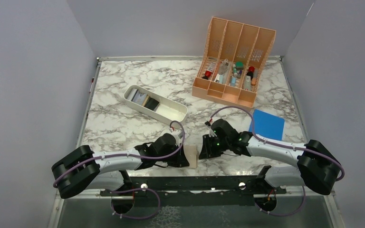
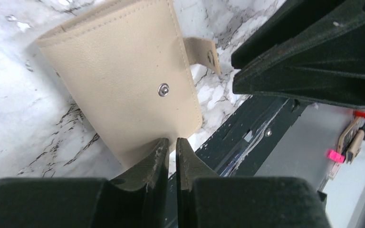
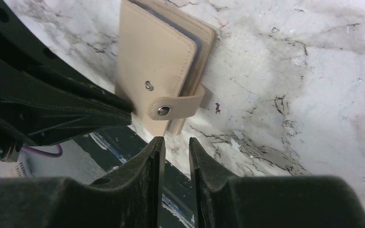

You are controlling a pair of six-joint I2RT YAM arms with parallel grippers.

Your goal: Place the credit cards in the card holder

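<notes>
The beige leather card holder (image 2: 128, 71) lies at the table's front, between both arms. In the right wrist view, its strap (image 3: 178, 108) with a snap juts from one side, and a thin bluish layer shows between its covers. My left gripper is just above the holder, its fingers almost together there. To the right of the holder, my right gripper stands partly open, with only bare table visible between its fingers. Card-like dark and grey items (image 1: 145, 100) sit at the left end of the white tray; I cannot tell which are credit cards.
Behind the left arm stands the white tray (image 1: 175, 110), its right end empty. A tan compartment organizer (image 1: 223, 92) with small bottles is at the back right. A blue sheet (image 1: 270, 124) lies in front of its right end, behind the right arm. The marble table's left side is clear.
</notes>
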